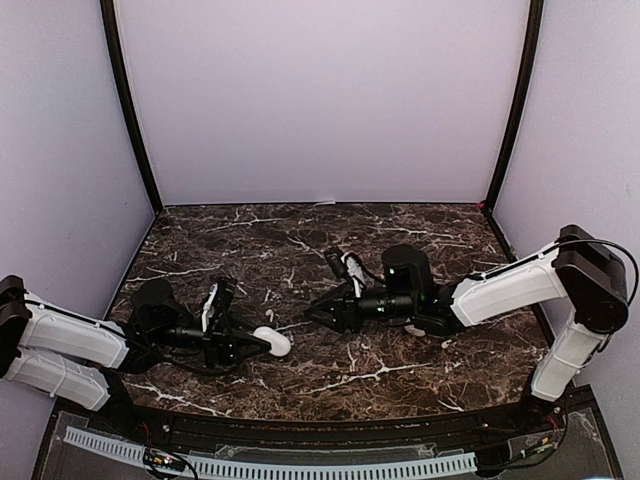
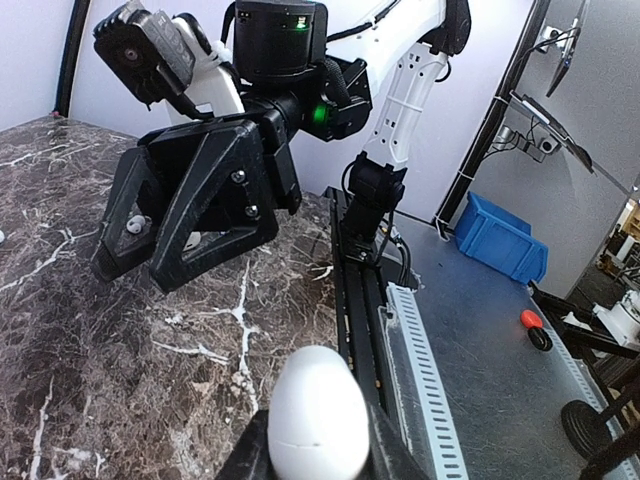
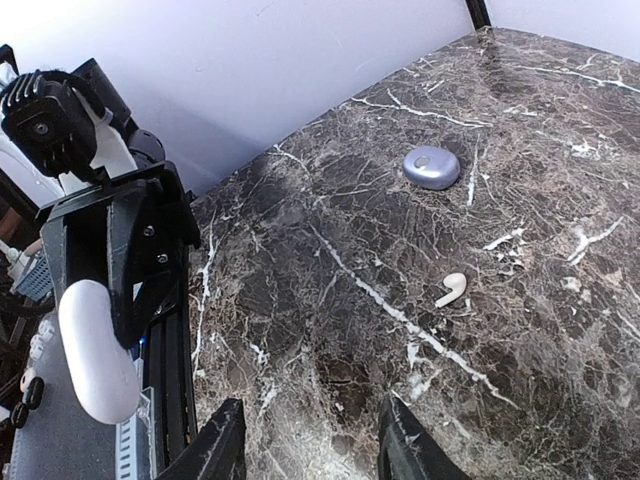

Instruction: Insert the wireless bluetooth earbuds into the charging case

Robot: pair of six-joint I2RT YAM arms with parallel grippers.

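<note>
A white rounded charging case (image 2: 318,405) stands out from my left gripper (image 1: 262,341), which is shut on it above the table. Its smooth white side faces the right wrist camera (image 3: 98,355); no opening shows on it. My right gripper (image 1: 320,311) hovers to the right of the case, apart from it. Its fingertips (image 3: 228,420) are part open, with only bare table seen between them. A single white earbud (image 3: 452,288) lies on the table behind the case, and it shows small in the top view too (image 1: 269,313).
A lilac-grey rounded case (image 3: 432,166) rests on the marble table (image 3: 300,270). Small white objects (image 1: 415,331) lie by the right arm, partly covered by it. Bare tabletop stretches across the back.
</note>
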